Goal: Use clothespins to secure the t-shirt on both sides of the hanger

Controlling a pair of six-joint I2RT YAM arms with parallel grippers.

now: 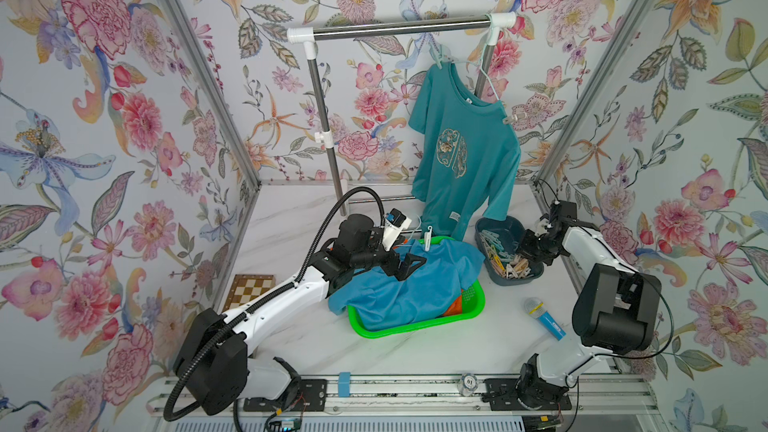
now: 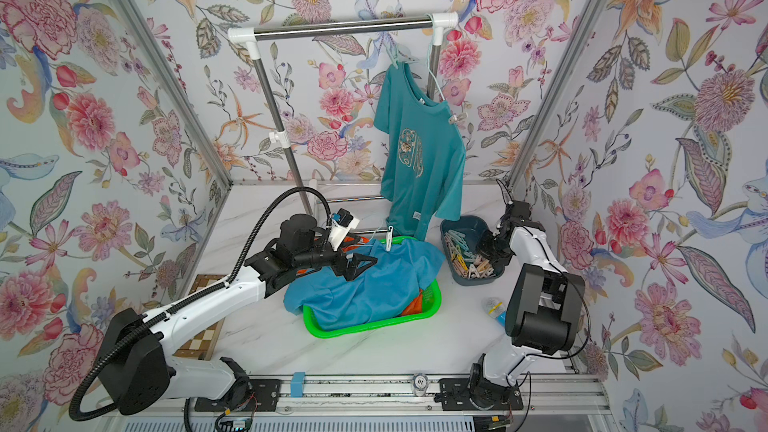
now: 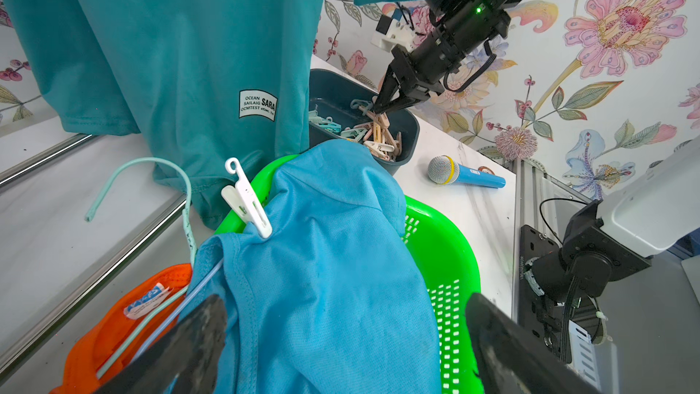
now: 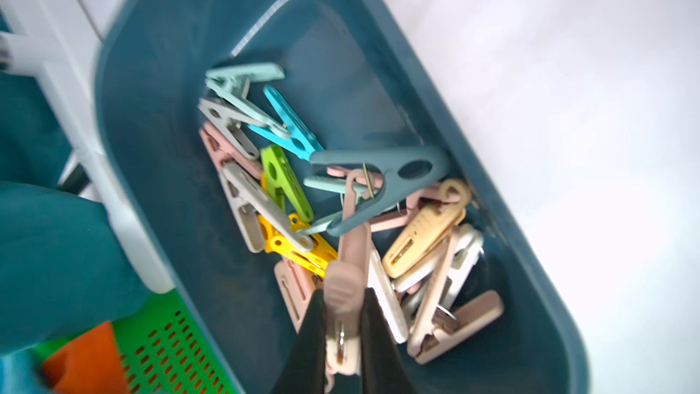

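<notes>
The teal t shirt (image 1: 464,152) hangs on a hanger (image 1: 488,76) from the rack, with a pale clip (image 1: 509,118) at its right shoulder. My right gripper is low in the dark bin (image 4: 313,43) of assorted clothespins, shut on a pale pink clothespin (image 4: 344,284). My left gripper (image 1: 404,260) stands open over the green basket, nothing between its fingers. A white clothespin (image 3: 248,197) rests at the basket's rim on blue cloth.
The green basket (image 3: 455,248) holds blue and orange clothes and loose hangers. A microphone (image 3: 474,175) lies beside the bin. A chessboard (image 1: 249,290) lies at the left.
</notes>
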